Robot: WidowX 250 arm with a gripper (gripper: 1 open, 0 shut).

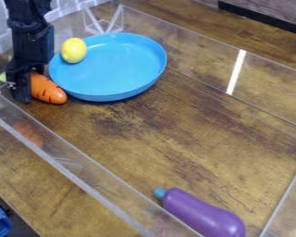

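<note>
My black gripper (27,76) reaches down at the upper left, right at an orange carrot (47,89) with a green top. Its fingers overlap the carrot's left part, so I cannot tell whether they are closed on it. The carrot lies on the wooden surface beside a blue plate (129,72). A yellow lemon (73,49) rests at the plate's upper left rim.
A purple eggplant (205,213) lies at the bottom right. Clear plastic walls border the work area, with the left one close to my gripper. The middle of the wooden surface (194,139) is clear. A blue object sits at the lower left corner.
</note>
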